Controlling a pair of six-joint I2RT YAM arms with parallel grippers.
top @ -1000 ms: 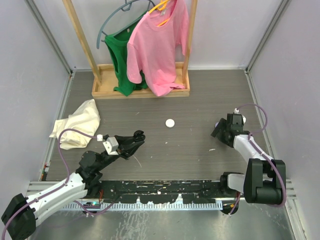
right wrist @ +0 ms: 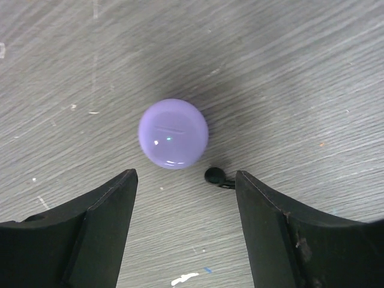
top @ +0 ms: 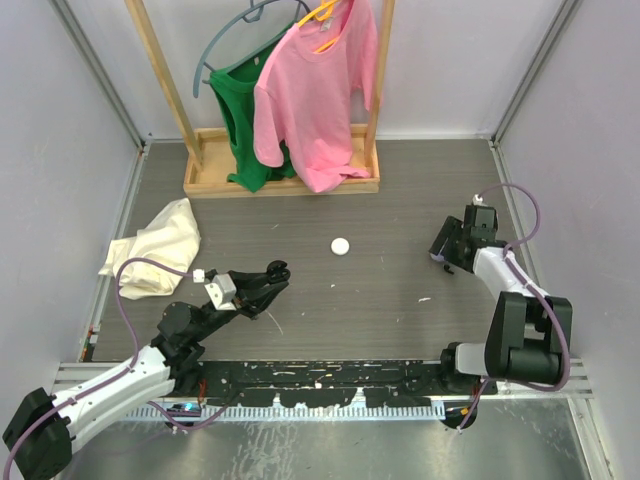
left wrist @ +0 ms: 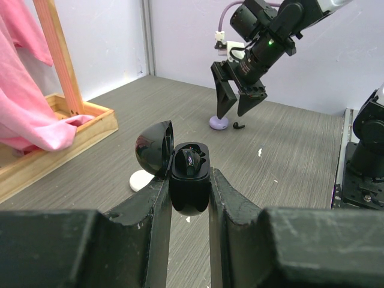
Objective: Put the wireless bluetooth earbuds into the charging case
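Observation:
My left gripper (top: 275,288) is shut on the open black charging case (left wrist: 189,180), its glossy lid standing up, held at left centre over the table. In the right wrist view a small black earbud (right wrist: 217,178) lies on the table just below a lilac round disc (right wrist: 173,133). My right gripper hovers over them with its fingers apart and nothing seen between them but the table and those objects below.
A white round disc (top: 340,246) lies mid-table. A cream cloth (top: 150,250) lies at the left. A wooden rack (top: 220,184) with hanging pink and green shirts stands at the back. The centre is largely clear.
My right gripper and arm have shifted toward the back of the table since one second ago. The left arm shows no movement.

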